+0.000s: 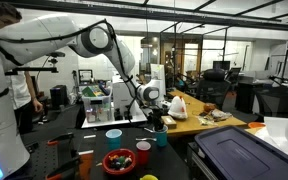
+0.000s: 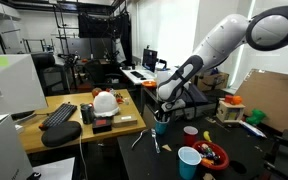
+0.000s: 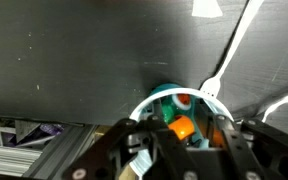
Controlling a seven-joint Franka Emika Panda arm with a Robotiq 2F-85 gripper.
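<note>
At the edge of the black table stands a blue cup (image 1: 161, 138), also visible in exterior view 2, with my gripper (image 1: 156, 123) low over its mouth. Looking down in the wrist view, I see the cup's pale round rim (image 3: 144, 103) and green, teal and orange pieces inside. One orange piece (image 3: 182, 127) lies close to the dark fingers, which overlap the cup's mouth. The fingertips are dark and partly hidden, so how far they are closed, and on what, is unclear.
White plastic cutlery (image 3: 236, 40) lies beside the cup. Nearer the front are a second blue cup (image 2: 189, 161), a red cup (image 1: 143, 151) and a red bowl (image 1: 117, 162) with several items. A wooden table (image 2: 69, 150) holding a keyboard and other objects adjoins. A large dark tray (image 1: 244, 158) occupies the right.
</note>
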